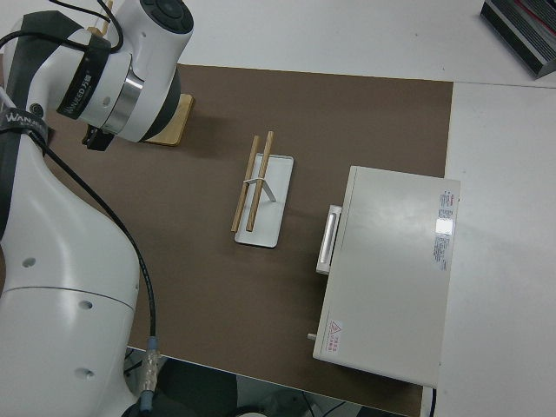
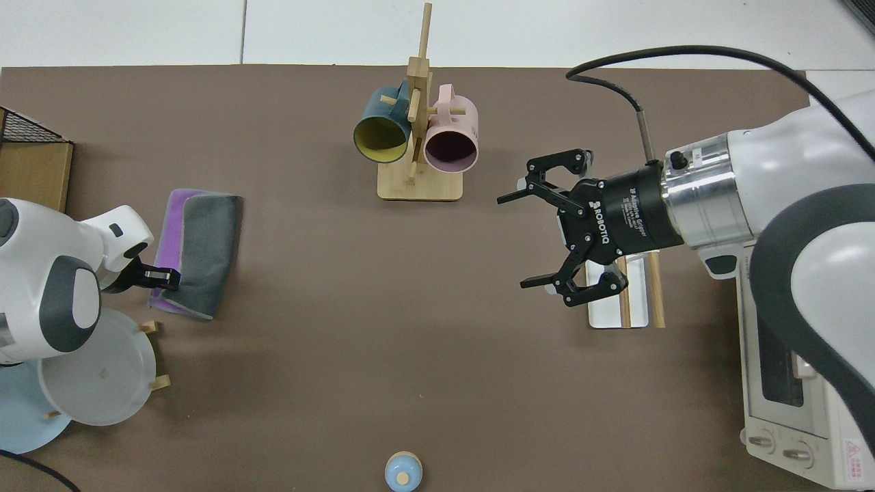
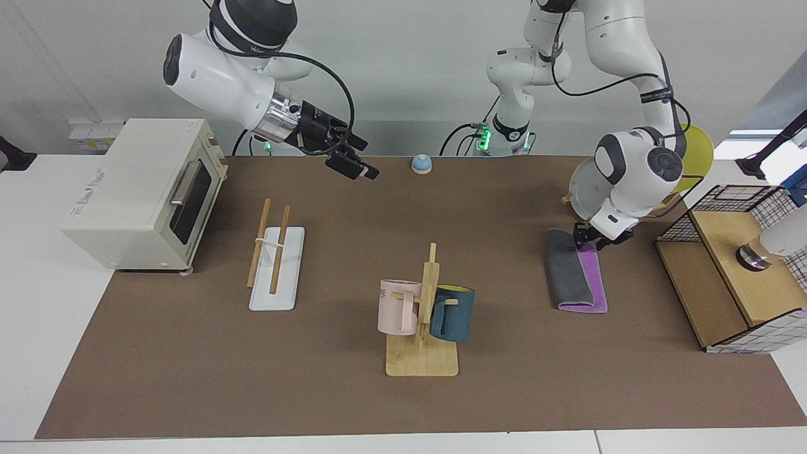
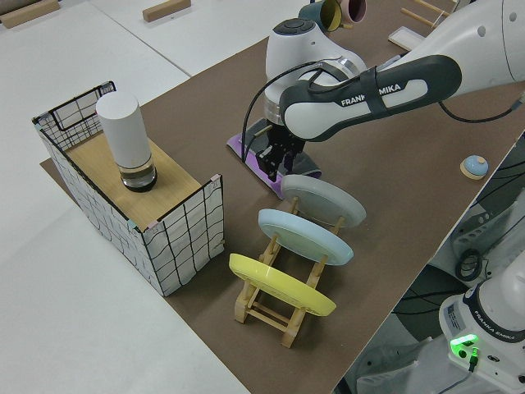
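Observation:
In the top view, the arm on the left holds its black gripper (image 2: 168, 279) over the folded purple and grey towel (image 2: 206, 254), beside the rack with grey (image 2: 96, 377) and light blue plates (image 2: 20, 406); whether its fingers are shut is unclear. The arm on the right has its black gripper (image 2: 513, 242) with fingers wide open and empty, above the table between the mug tree (image 2: 418, 184) and a white holder with wooden sticks (image 2: 607, 311). The mug tree carries a blue mug (image 2: 377, 131) and a pink mug (image 2: 451, 139).
A white microwave-like oven (image 3: 128, 204) stands at one side. A wire basket (image 4: 168, 254) with a wooden shelf and a white cylinder (image 4: 123, 131) is at the other. A small blue round object (image 2: 402, 472) lies near the edge. The middle of the brown table is clear.

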